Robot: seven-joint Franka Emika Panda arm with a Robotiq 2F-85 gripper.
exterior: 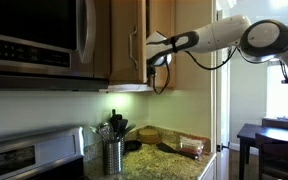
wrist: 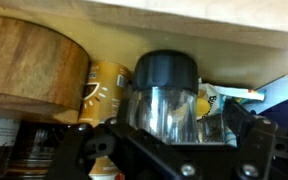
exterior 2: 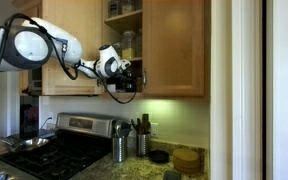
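Note:
In the wrist view, a clear jar with a black lid [wrist: 165, 72] stands in the cabinet, between an orange can with a sun print [wrist: 105, 92] and a yellow-and-white packet [wrist: 206, 99]. My gripper is open, its dark fingers showing low in the picture on either side of the jar's front. Whether they touch the glass cannot be told. From outside, the gripper [exterior 2: 124, 76] reaches into the open upper cabinet [exterior 2: 130, 20], below a shelf holding jars [exterior 2: 129, 44]. The cabinet door hides the cabinet's inside in exterior view 1.
A wooden-lidded container [wrist: 34, 64] crowds the can's left; a white and blue box [wrist: 270, 100] is at the packet's right. Below are the stove [exterior 2: 59, 150], utensil holders [exterior 2: 120, 149] and the counter [exterior: 162, 165]. A closed cabinet door [exterior 2: 175, 50] borders the opening.

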